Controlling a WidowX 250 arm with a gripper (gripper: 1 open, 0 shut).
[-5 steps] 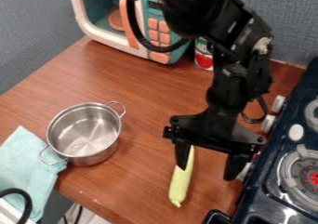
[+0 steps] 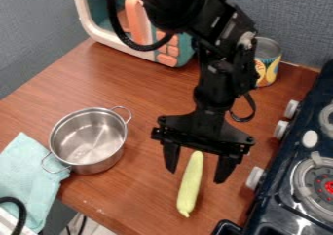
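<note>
My black gripper stands open above a pale yellow-green elongated object, like a corn cob or squash, lying on the wooden table. One finger is left of its upper end and the other to its right; whether they are at its height or above it I cannot tell.
A steel pot and a light blue cloth are at the left. A stove lines the right edge. At the back stand a can and a toy-like teal and orange appliance. The table's middle, between the pot and the gripper, is clear.
My gripper and arm have shifted left in the view, so the fingers now sit either side of the yellow-green object's upper end. The object looks unmoved.
</note>
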